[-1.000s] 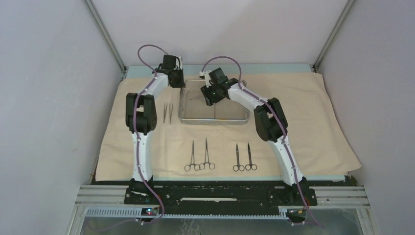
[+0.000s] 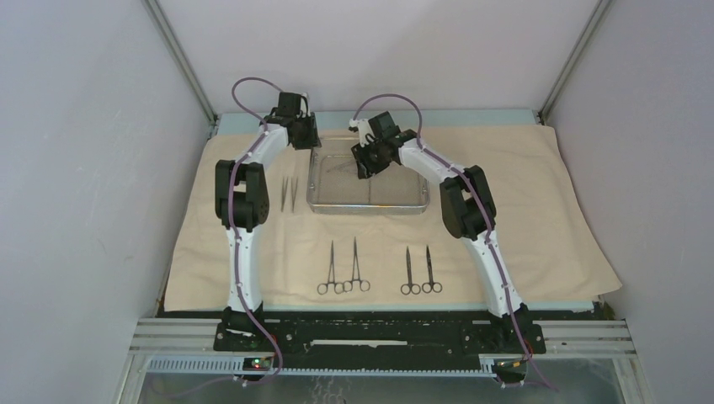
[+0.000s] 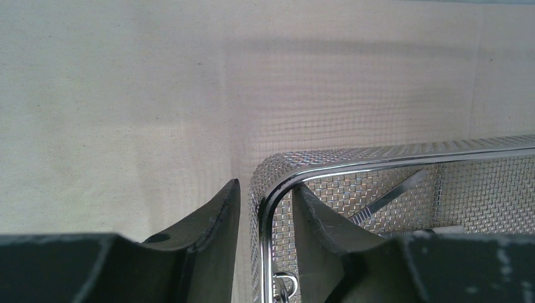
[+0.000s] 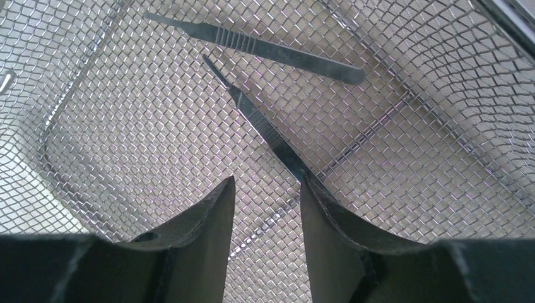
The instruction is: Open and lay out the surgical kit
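Note:
A wire-mesh tray [image 2: 368, 208] with a metal rim stands at the back middle of the cloth. Its far left corner, a rounded rim [image 3: 265, 214], lies between the fingers of my left gripper, which is part open around it with a gap on the finger sides. Inside the tray, in the right wrist view, lie two slim dark scalpel handles, an upper handle [image 4: 296, 58] and a slanting handle [image 4: 268, 131]. My right gripper is open over them, nothing between its fingers; its right fingertip covers the slanting handle's lower part.
Two thin tweezers [image 2: 293, 194] lie left of the tray. In front are two ring-handled clamps [image 2: 355, 265] and, further right, two scissors [image 2: 430, 273]. The cloth [image 2: 539, 219] is clear at the right.
My right gripper has shifted slightly over the tray, right and back. The left arm stays at the tray's corner with barely any movement.

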